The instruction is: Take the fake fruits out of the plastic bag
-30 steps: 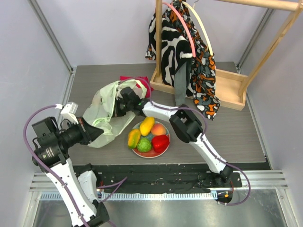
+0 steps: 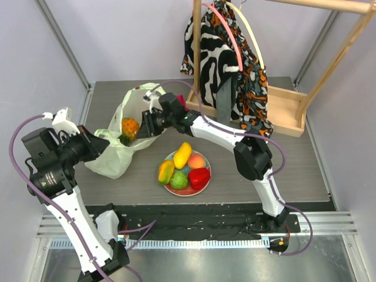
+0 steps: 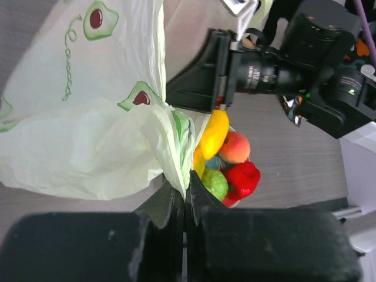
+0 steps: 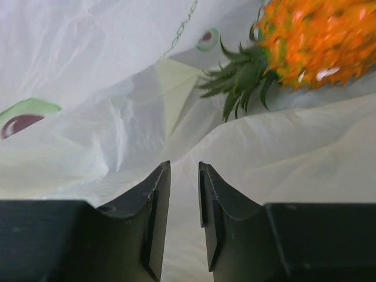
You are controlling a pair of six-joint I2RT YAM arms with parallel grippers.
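A white plastic bag [image 2: 114, 158] with avocado prints lies at the left of the table; inside it an orange pineapple [image 2: 130, 128] with green leaves shows, large at upper right in the right wrist view [image 4: 311, 38]. My left gripper [image 2: 94, 147] is shut on the bag's bunched edge, seen between its fingertips. My right gripper [image 2: 148, 126] is over the bag's opening beside the pineapple, part open with a narrow empty gap between its fingertips.
A plate [image 2: 184, 192] holds several fruits at the centre. A wooden rack [image 2: 282, 111] with hanging patterned clothes stands at the back right. Bare table is clear at the right front.
My left gripper has moved up and left with the bag edge. The bag is spread wider and the pineapple shows more. My right arm rose over the bag.
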